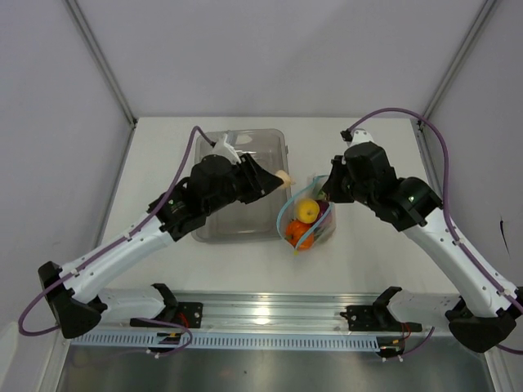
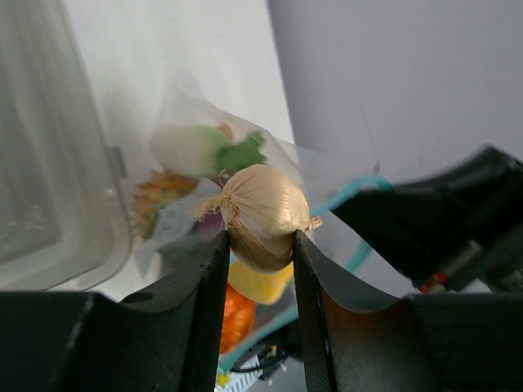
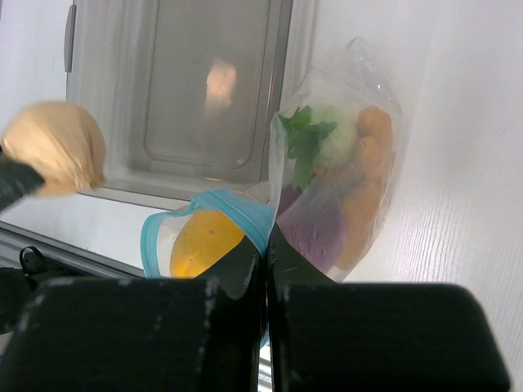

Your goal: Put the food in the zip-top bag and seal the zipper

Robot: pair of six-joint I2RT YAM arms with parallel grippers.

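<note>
A beige wrapped food bundle (image 2: pixel 265 212) hangs in my left gripper, shut on it, just left of and above the bag opening in the top view (image 1: pixel 284 180). The clear zip bag (image 1: pixel 310 220) with a blue zipper holds a yellow fruit (image 3: pixel 204 245), orange ones (image 1: pixel 298 237), a purple item (image 3: pixel 315 229), greens (image 3: pixel 302 139) and several pale and brown items. My right gripper is shut on the bag's blue rim, holding it upright.
A grey plastic bin (image 1: pixel 237 220) sits left of the bag, with nothing visible in it. White table surface (image 1: pixel 376 261) is clear to the right of and in front of the bag.
</note>
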